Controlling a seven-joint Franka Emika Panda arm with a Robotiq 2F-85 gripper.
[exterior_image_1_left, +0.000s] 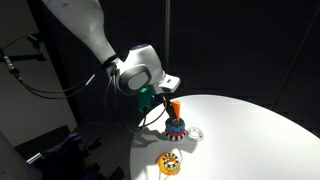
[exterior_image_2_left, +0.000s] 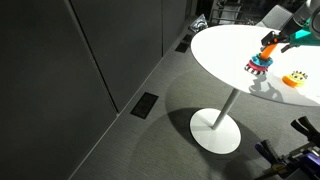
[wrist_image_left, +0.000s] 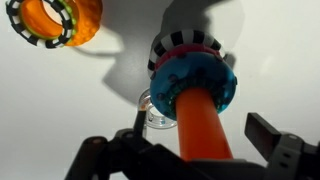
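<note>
An orange post rises from a stack of rings on the white round table. The stack shows a blue dotted ring above a black-and-white striped ring with a red part. In the wrist view my gripper is open, one finger on each side of the post, with gaps on both sides. Exterior view 1 has the gripper just above and beside the post; the fingertips' exact height is hard to tell there.
An orange ring piece with a checkered rim lies in front of the stack. A clear, round small item sits right beside it. Most of the table to the right is bare.
</note>
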